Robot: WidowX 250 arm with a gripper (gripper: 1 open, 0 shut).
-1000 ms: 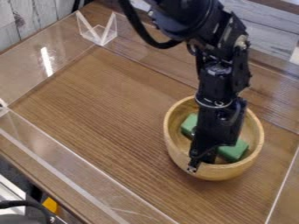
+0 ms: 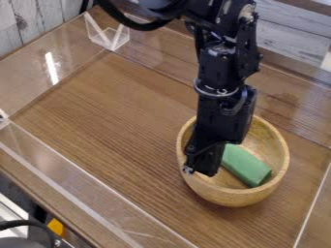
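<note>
A round light wooden bowl [image 2: 233, 193] sits on the right part of the wooden table, with a green block [image 2: 249, 165] lying in it. My black gripper [image 2: 195, 161] hangs at the bowl's left rim, partly over the inside, left of the block. It looks shut, with nothing visible between its fingers; its tips are hard to make out against the bowl.
A clear plastic corner piece stands at the back left. The table's middle and left [image 2: 97, 116] are clear. A white wall edge runs along the back right.
My gripper has moved left and up from over the bowl's middle toward its left rim, uncovering more of the green block, which remains in the bowl.
</note>
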